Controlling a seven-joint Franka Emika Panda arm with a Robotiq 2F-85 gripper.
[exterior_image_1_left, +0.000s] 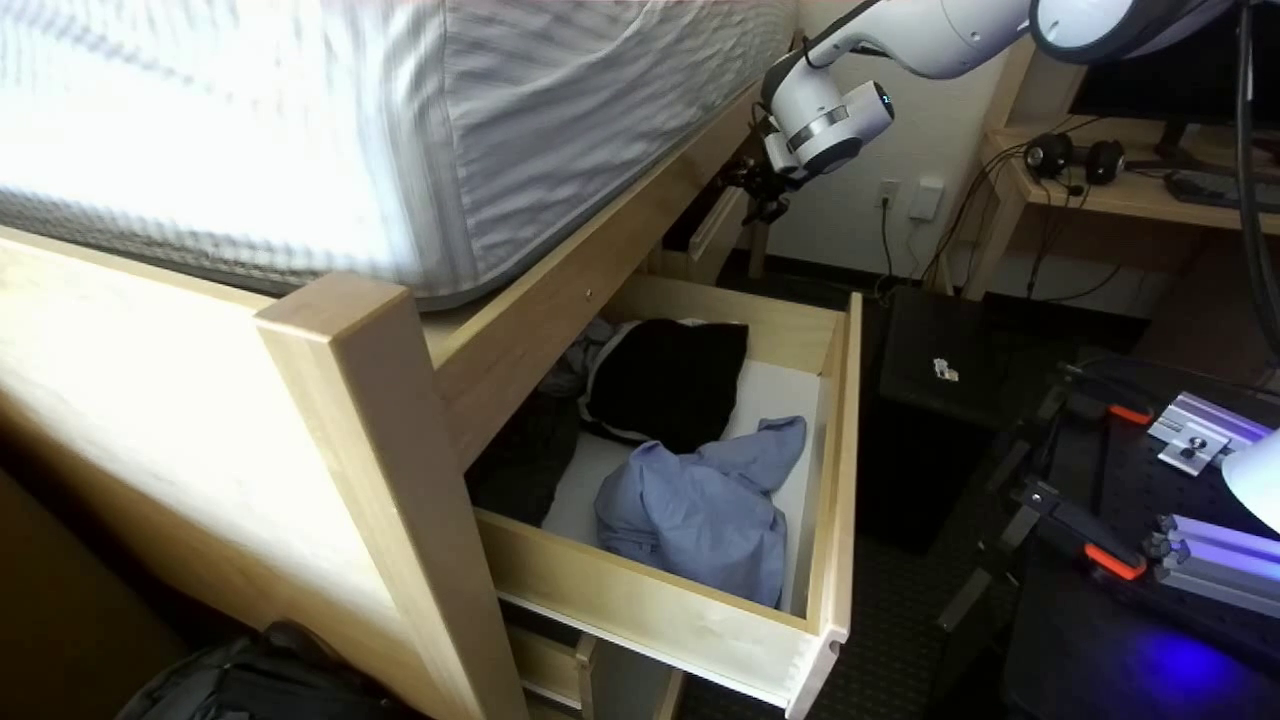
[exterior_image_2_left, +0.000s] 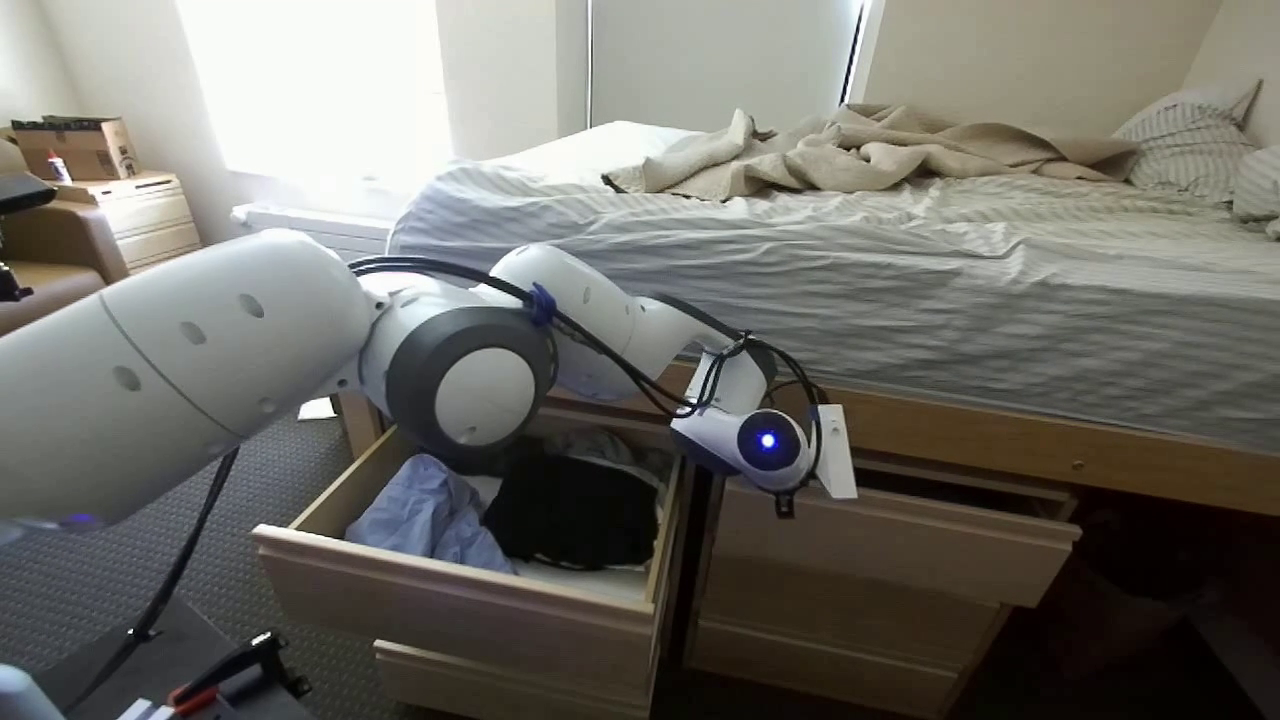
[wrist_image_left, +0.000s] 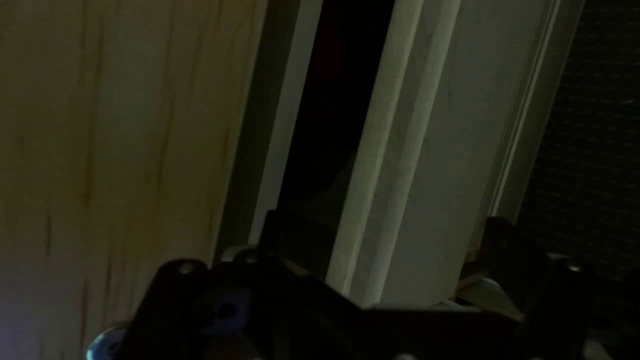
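My gripper is open in the wrist view, with its dark fingers (wrist_image_left: 501, 243) spread to either side of the top edge of a partly pulled-out wooden drawer (wrist_image_left: 390, 180). One finger is on the side of the dark gap behind the drawer front, the other on its outer side. No contact can be made out. Exterior view 1 has the gripper (exterior_image_1_left: 765, 192) pointing down near that drawer (exterior_image_1_left: 716, 226), beside the bed rail. From exterior view 2, the wrist mostly hides the fingers above the drawer front (exterior_image_2_left: 912, 540).
A second drawer (exterior_image_1_left: 648, 576), pulled well out, holds a blue cloth (exterior_image_1_left: 702, 510) and a black cloth (exterior_image_1_left: 672, 378). The bed's wooden rail (exterior_image_1_left: 576, 300) runs close beside the gripper. A black table (exterior_image_1_left: 1104, 636) with clamps stands at right.
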